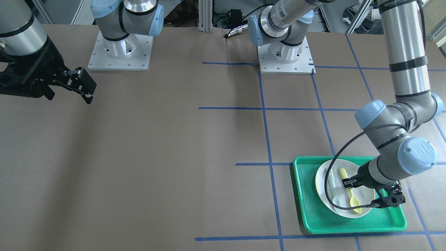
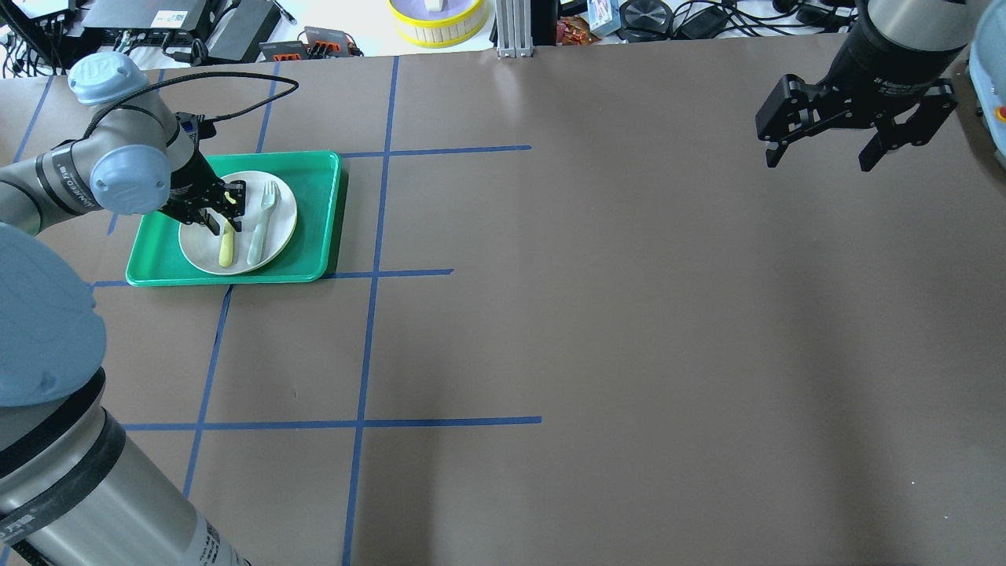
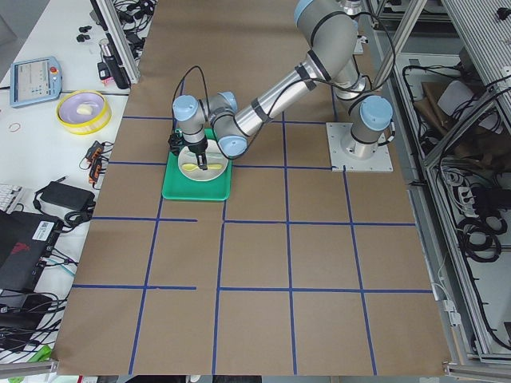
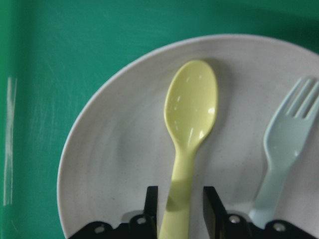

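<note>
A green tray [image 2: 318,236] holds a white plate [image 4: 114,149] with a yellow spoon [image 4: 190,104] and a pale blue fork [image 4: 288,139] lying on it. My gripper is low over the plate. In the left wrist view its two dark fingers stand apart, one each side of the spoon's handle, with visible space between fingers and handle. The top view shows the gripper over the plate, partly covering the spoon.
Another arm's black gripper [image 2: 820,146] hangs at the far side, seen at the top left of the front view. More arm bases stand along the back edge. The middle of the table is clear.
</note>
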